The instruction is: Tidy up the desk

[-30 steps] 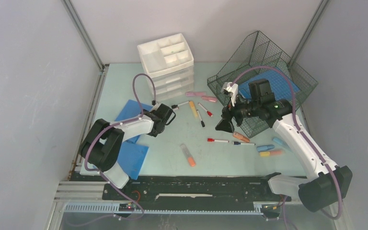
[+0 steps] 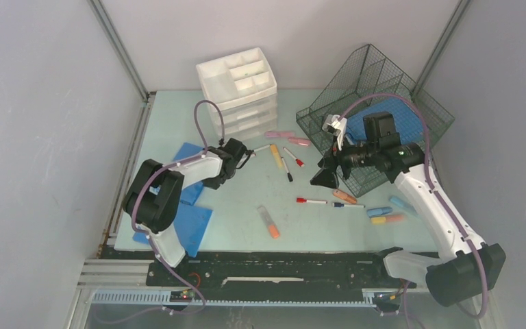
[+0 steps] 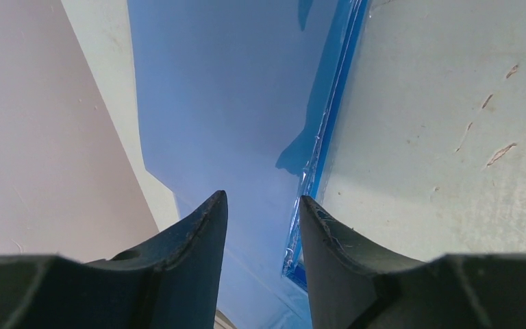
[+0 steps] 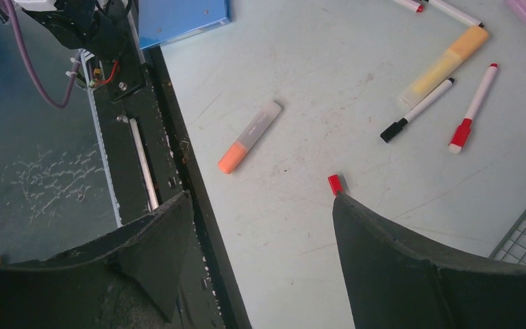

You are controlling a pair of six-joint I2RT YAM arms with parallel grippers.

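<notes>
Blue folders (image 2: 192, 229) lie along the desk's left side. My left gripper (image 2: 216, 179) is over them; in the left wrist view its part-open fingers (image 3: 195, 260) are above a translucent blue folder (image 3: 233, 103) near its edge, holding nothing visible. My right gripper (image 2: 325, 175) hangs open and empty over the right middle, its fingers (image 4: 377, 253) wide apart. Below lie markers (image 2: 301, 200), an orange-capped tube (image 2: 270, 226), pink items (image 2: 298, 141), yellow cases (image 2: 276, 154) and several coloured items (image 2: 379, 212) at the right.
A white drawer organizer (image 2: 240, 106) stands at the back. A wire rack (image 2: 329, 89) with a blue folder (image 2: 397, 113) inside fills the back right. The front middle of the desk (image 2: 233, 233) is fairly clear.
My left arm has moved slightly toward the back over the folders. The right arm has shifted a little to the right. The objects on the desk look unchanged.
</notes>
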